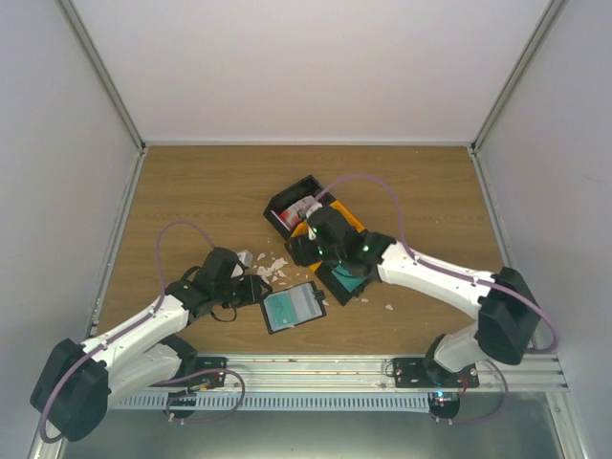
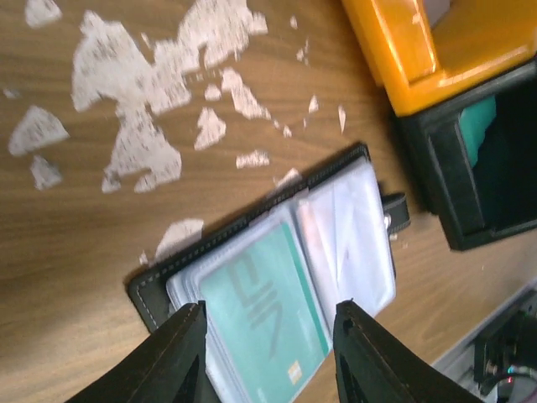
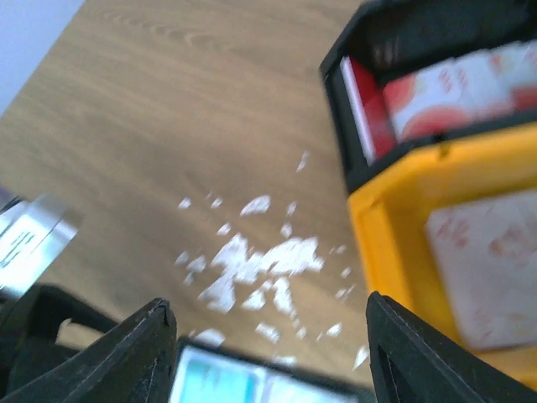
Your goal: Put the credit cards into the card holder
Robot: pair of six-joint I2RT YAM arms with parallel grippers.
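Note:
The card holder (image 1: 294, 307) lies spread flat on the table, with a black rim and clear pockets. In the left wrist view a teal card (image 2: 267, 315) lies in its left side, and the right side (image 2: 348, 231) looks whitish. My left gripper is over the near left part of the holder, its fingers apart with nothing between them. My right gripper stands open and empty above the table, beside the orange bin. More cards lie in the bins: red and white cards (image 1: 295, 212) at the back, a pale card (image 3: 491, 260) in the orange one, teal (image 1: 348, 277) in the nearest.
Three joined bins, a black one (image 3: 340, 126), an orange one (image 3: 382, 252) and another black one (image 2: 440, 180), run diagonally behind and right of the holder. White worn patches (image 2: 143, 92) mark the wood. Free table lies at back left and right.

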